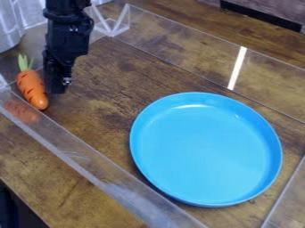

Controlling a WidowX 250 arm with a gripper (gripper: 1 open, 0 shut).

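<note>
My black gripper [60,78] stands at the upper left, just to the right of an orange toy carrot [34,89] with a pale green top, which lies on the wooden tabletop near the clear side wall. The gripper is shut; I see nothing held between its fingers, though they are small and dark here. A large round blue plate [205,148] lies at the lower right.
Clear plastic walls [84,160] border the work area at the lower left, top and right. A white object [10,22] sits at the top left corner. The middle of the wooden table is clear.
</note>
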